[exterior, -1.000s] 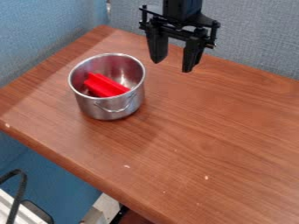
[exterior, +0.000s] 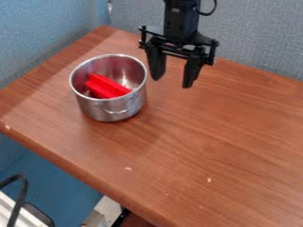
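Observation:
My black gripper hangs over the back of the wooden table, to the right of and a little above a steel pot. Its two fingers point down and stand apart, with nothing seen between them. Inside the pot lie red objects, long and smooth, resting at a slant; their exact kind is unclear.
The wooden table is bare to the right and front. A blue padded wall runs along the left and a grey wall along the back. Cables and a white item sit off the table's lower-left edge.
My gripper has moved left toward the pot and come lower than it was a second ago. The pot and red objects have not visibly moved.

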